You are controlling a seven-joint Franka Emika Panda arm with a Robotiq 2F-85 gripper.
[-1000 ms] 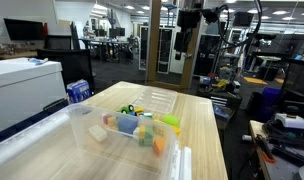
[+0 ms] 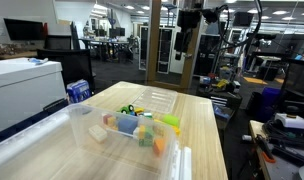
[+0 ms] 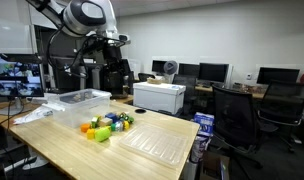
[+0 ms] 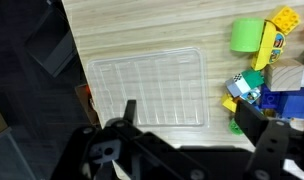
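High over the table hangs my gripper (image 2: 179,43), its fingers apart and nothing between them. From the wrist view, the gripper is above a flat translucent tray or lid (image 4: 152,80). To the right of that lie a green cylinder (image 4: 246,35), a yellow block (image 4: 285,18), a wooden cube (image 4: 284,75), a blue block (image 4: 295,104) and several smaller coloured blocks. A clear bin (image 3: 67,112) stands beside the pile in exterior view 2. Exterior view 1 shows coloured blocks through its wall; whether any are inside is hard to tell.
Bare wooden tabletop (image 3: 84,160) lies in front of the blocks. A white cabinet (image 3: 158,96) stands behind the table, and a blue box (image 2: 78,91) is by its far edge. Office chairs and monitors fill the background.
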